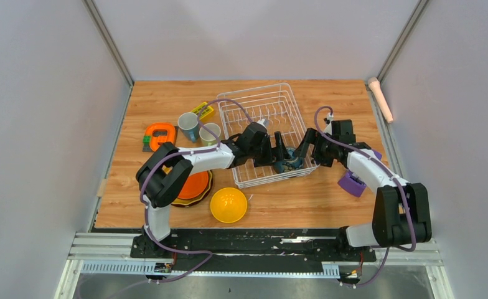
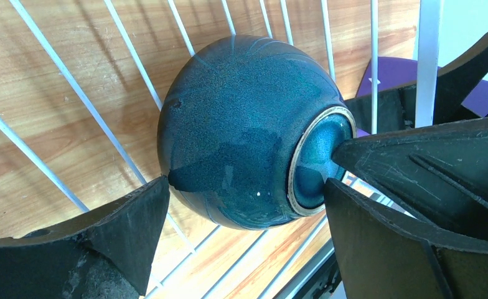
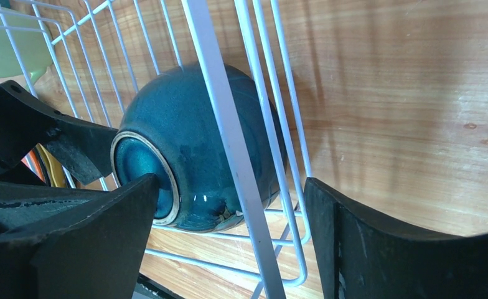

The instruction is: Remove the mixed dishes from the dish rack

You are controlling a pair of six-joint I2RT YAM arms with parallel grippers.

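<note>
A glossy dark-blue bowl point(image 1: 295, 161) lies tipped on its side in the front right corner of the white wire dish rack point(image 1: 263, 182), its round foot showing. My left gripper point(image 1: 275, 151) is open at the bowl's left; in the left wrist view, the bowl point(image 2: 248, 131) appears beyond and between the spread fingers. At the rack's right side my right gripper point(image 1: 311, 151) has its fingers apart. In the right wrist view, one finger point(image 3: 120, 215) overlaps the bowl's foot and the other is outside the rack wires, with the bowl point(image 3: 198, 137) between. Firm contact cannot be told.
Two mugs point(image 1: 188, 123) stand left of the rack, near a yellow block point(image 1: 202, 111). Orange and yellow plates point(image 1: 193, 187) are stacked under the left arm. A yellow bowl point(image 1: 228, 205) sits in front. Purple dishware point(image 1: 351, 184) lies beside the right arm. Rack wires cross between the right fingers.
</note>
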